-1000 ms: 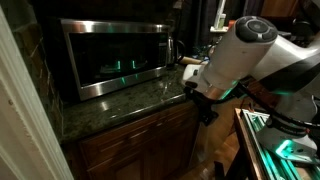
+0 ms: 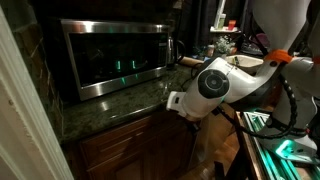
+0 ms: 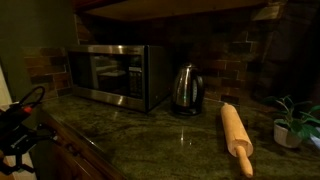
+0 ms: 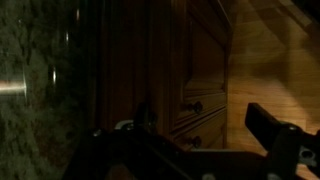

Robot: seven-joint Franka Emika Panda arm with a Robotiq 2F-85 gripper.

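Observation:
My gripper is open, its two dark fingers wide apart at the bottom of the wrist view, with nothing seen between them. Below it in that view are the front of the wooden cabinet [image 4: 205, 60] with small dark knobs and the wooden floor [image 4: 265, 75]. In exterior view 1 the white arm [image 2: 208, 88] reaches in from the right, its dark gripper end close to the front edge of the counter. Exterior view 2 catches dark parts of the arm [image 3: 22, 130] at the far left, beside the counter's front.
A dark stone counter [image 3: 130, 130] carries a microwave [image 3: 110, 75], a kettle [image 3: 187, 90], a rolling pin [image 3: 236, 135] and a potted plant [image 3: 290, 128]. The microwave door appears closed. Open room lies before the cabinets, over the floor.
The arm has come down and to the left in exterior view 1, its end now lower and nearer the counter's front edge. The microwave and counter stand as before.

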